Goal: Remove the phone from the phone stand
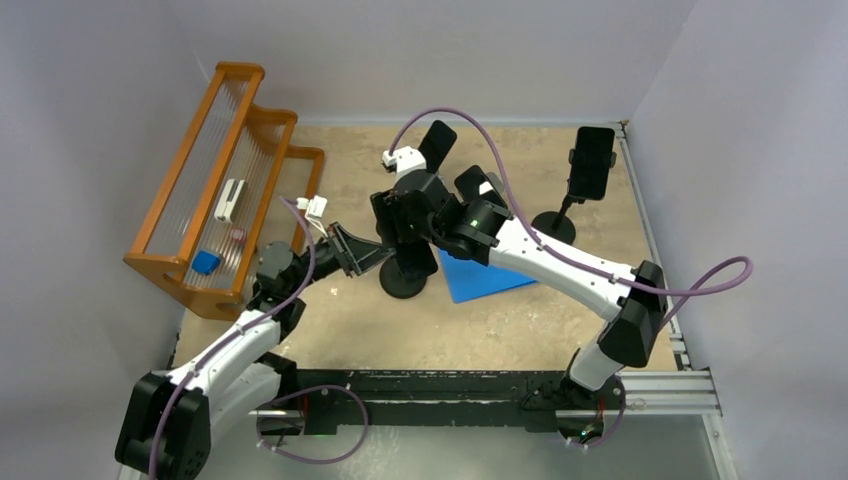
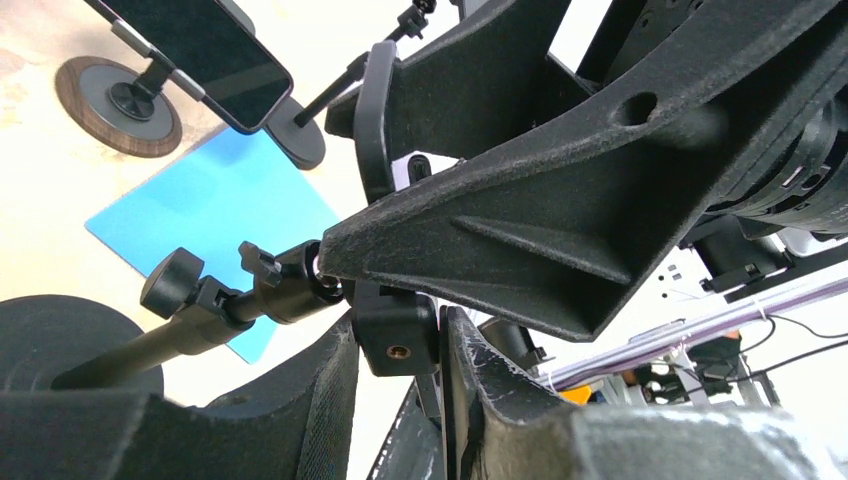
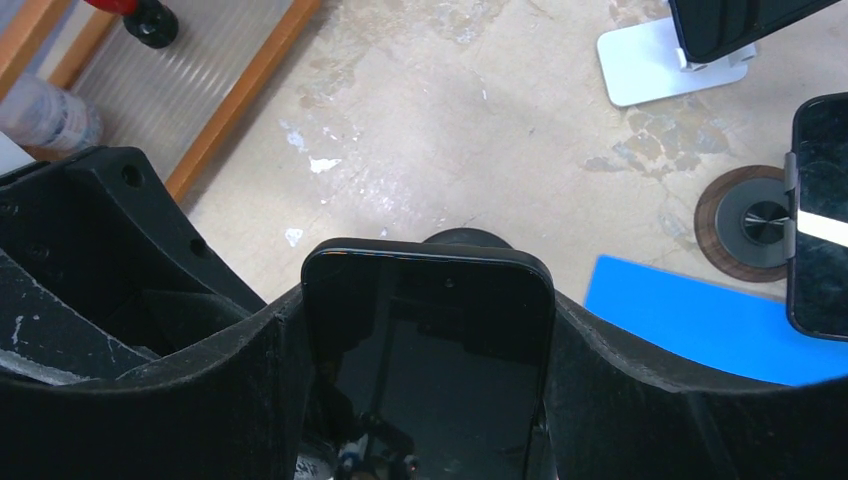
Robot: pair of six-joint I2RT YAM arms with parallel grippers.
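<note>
At the table's centre a black phone is held in a stand with a round black base. My right gripper is shut on the phone's upper end, seen close up in the right wrist view. My left gripper is at the stand just below and left, its fingers either side of the holder's dark clamp block; whether they press on it I cannot tell. The stand's jointed arm runs down to its base.
Other phones on stands are at the back and at the right. A blue mat lies to the right of the stand. A wooden rack fills the left side. The table's front is clear.
</note>
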